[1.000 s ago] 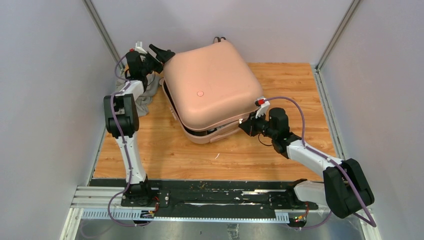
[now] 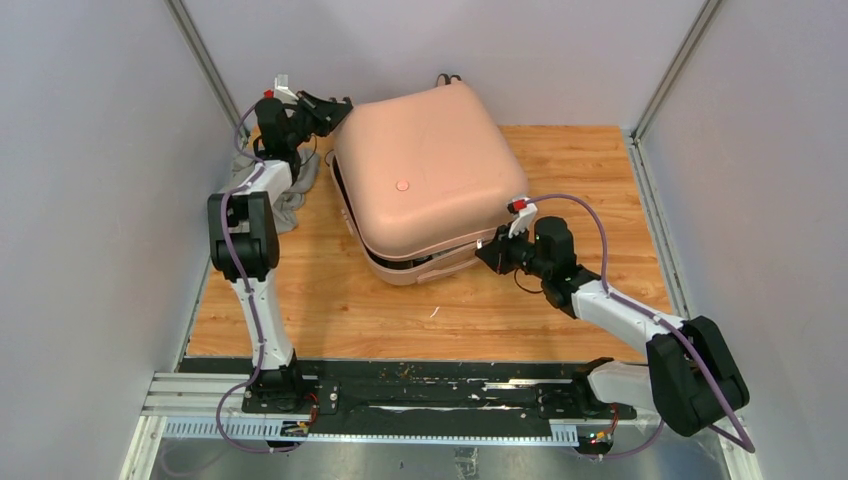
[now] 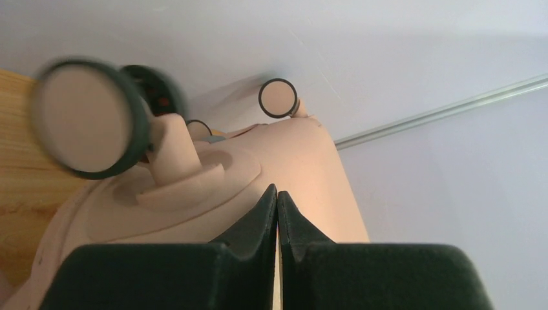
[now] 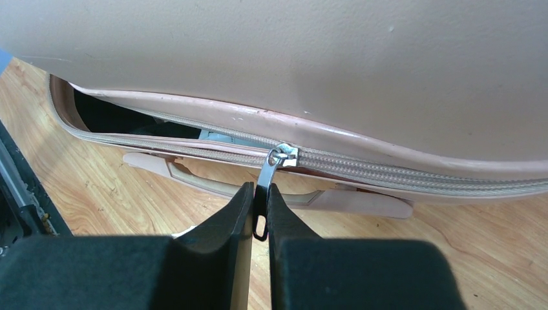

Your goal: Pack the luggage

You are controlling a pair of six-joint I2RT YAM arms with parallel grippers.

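A pink suitcase (image 2: 420,170) lies closed but partly unzipped along its left and front edges. My left gripper is shut, nothing visible between its fingers, at the suitcase's back-left corner by the wheels (image 3: 83,116). My right gripper is shut on the metal zipper pull (image 4: 269,169) at the front right. The zipper's open stretch shows a dark interior and something light blue inside. The suitcase handle (image 4: 362,203) hangs just below the zipper.
Grey cloth (image 2: 285,210) lies at the left under the left arm. Walls close in the floor at back and sides. Bare wooden floor (image 2: 420,325) is clear in front and at right.
Compared with a second ago, the suitcase has shifted slightly right and back at its left side. My left gripper has moved slightly right. Its fingers have closed at the suitcase's back-left corner without getting hold of it. The right arm is nearly still.
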